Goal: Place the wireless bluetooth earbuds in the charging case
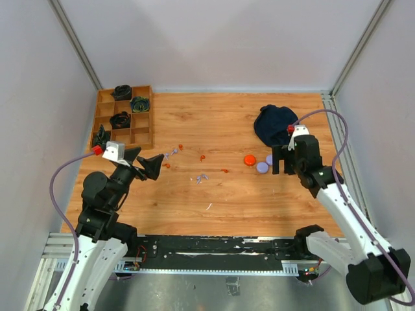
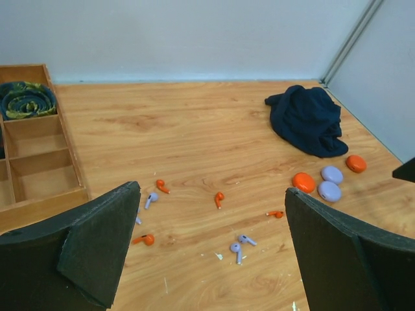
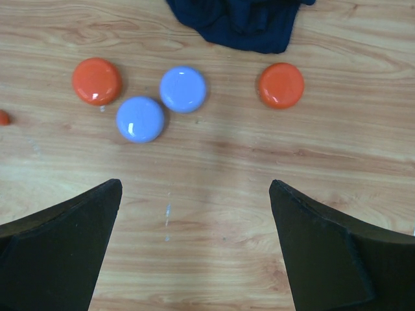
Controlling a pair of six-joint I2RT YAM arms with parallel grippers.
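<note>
Small red earbuds (image 2: 148, 239) and lilac earbuds (image 2: 235, 248) lie scattered mid-table. Two red round cases (image 3: 96, 81) (image 3: 281, 85) and two blue-lilac round cases (image 3: 140, 119) (image 3: 183, 89) lie on the right. My left gripper (image 1: 141, 165) hangs open over the left of the table, nothing between its fingers. My right gripper (image 1: 282, 161) is open above the right side, just beside the cases, empty, with one red case hidden behind it in the top view.
A wooden compartment tray (image 1: 142, 136) with dark coiled items stands at back left. A dark navy cloth (image 1: 275, 123) lies at back right. The middle back and front of the table (image 1: 214, 207) are mostly bare.
</note>
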